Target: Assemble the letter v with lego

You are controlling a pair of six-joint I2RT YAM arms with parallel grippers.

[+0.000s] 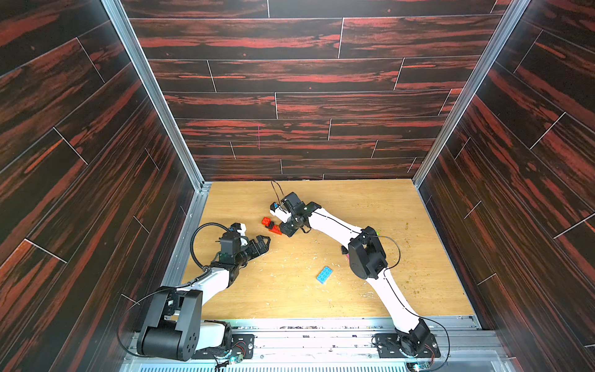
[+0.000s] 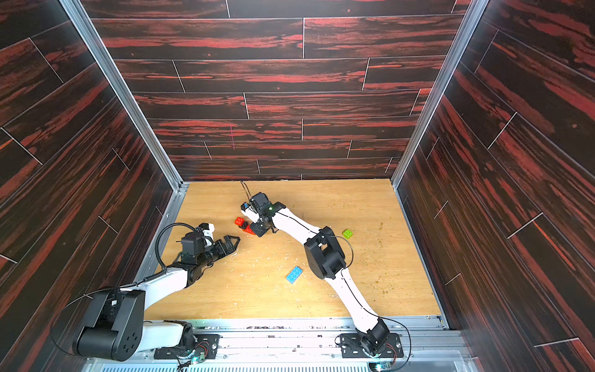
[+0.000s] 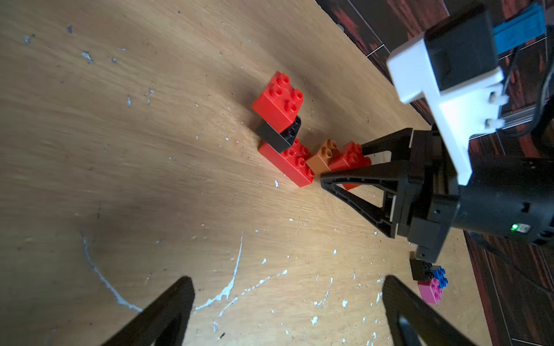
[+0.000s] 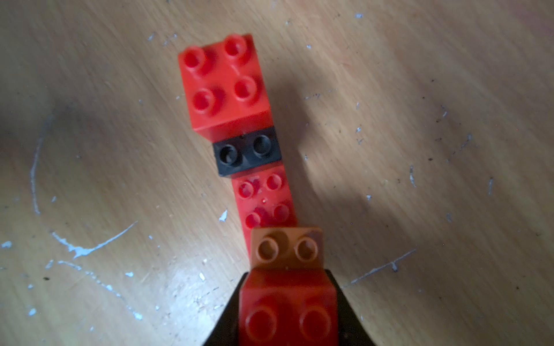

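On the table stands a stepped chain of bricks: a raised red brick (image 4: 225, 86), a black brick (image 4: 247, 151) below it, and a low red brick (image 4: 264, 196) at the end. My right gripper is shut on a second red brick (image 4: 288, 311), to which an orange-brown brick (image 4: 287, 249) is joined. In the right wrist view the orange-brown brick overlaps the end of the low red brick; whether they touch, I cannot tell. Empty between its fingers, my left gripper (image 1: 267, 242) stays open just in front of the chain.
A blue brick (image 1: 324, 274) lies alone at the table's front middle, and a green brick (image 2: 347, 233) to the right. Pink (image 3: 430, 291), black (image 3: 420, 268) and small blue (image 3: 441, 276) bricks sit beyond the right gripper. The front right table is clear.
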